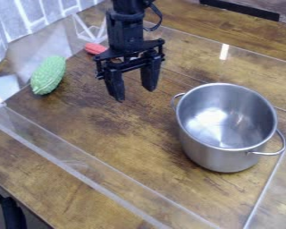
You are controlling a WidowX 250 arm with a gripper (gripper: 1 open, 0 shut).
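My black gripper (131,79) hangs over the upper middle of the wooden table, fingers spread open and pointing down, with nothing visible between them. A green ridged vegetable, like a toy corn or gourd (49,75), lies at the left. A red object (96,48) sits behind the gripper at the back, partly hidden by it. A large steel pot (224,125) with side handles stands at the right.
Clear plastic sheeting and a pale backdrop (21,27) line the left and back left. The front and middle of the table (110,161) are clear wood.
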